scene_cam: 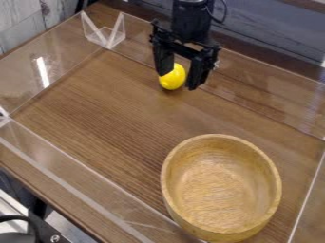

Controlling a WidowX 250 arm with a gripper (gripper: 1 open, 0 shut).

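Observation:
My black gripper (178,59) hangs over the upper middle of the wooden table, its fingers open and spread on either side of a yellow oval object (173,79), which sits on the wood partly behind the fingers. Whether the fingers touch it I cannot tell.
A large tan bowl (221,218) stands at the lower right. A clear angular plastic piece (105,34) is at the upper left near the back edge. The table's middle and left (89,114) are otherwise bare.

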